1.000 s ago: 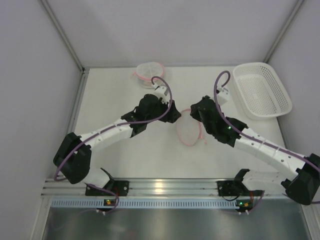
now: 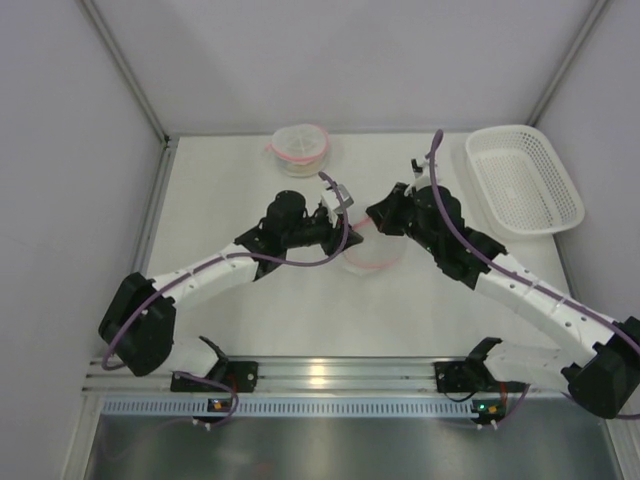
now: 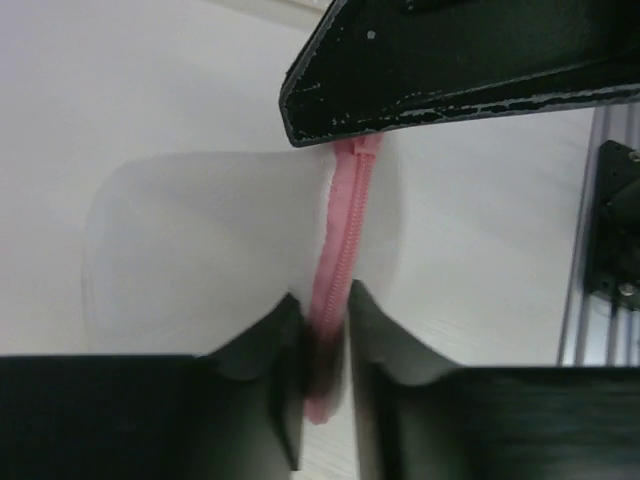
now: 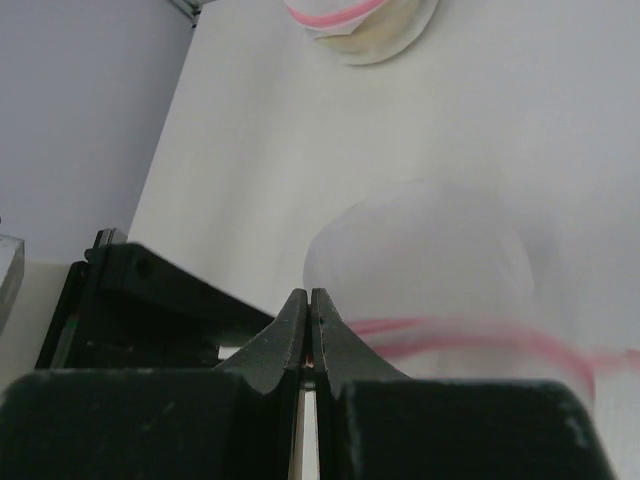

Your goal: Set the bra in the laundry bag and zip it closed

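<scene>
The sheer white laundry bag (image 2: 372, 250) hangs between my two grippers over the middle of the table. Its pink zip (image 3: 345, 215) runs down from the right gripper's dark fingers (image 3: 390, 70) in the left wrist view. My right gripper is shut on the zip's edge. Around the lower part of the zip, my left gripper stands partly open, a finger to each side. A second sheer bundle (image 2: 299, 145) with a pink band lies at the back, with beige material (image 4: 385, 30) beneath it. I cannot make out a bra for certain.
A white perforated basket (image 2: 525, 180) stands at the back right of the table, beside the right arm. The table's left side (image 2: 205, 210) is bare, and so is the front middle strip (image 2: 330, 325).
My left gripper drew back toward the front left. The bag's lower part has shifted and bunched upward; the right gripper has moved slightly left.
</scene>
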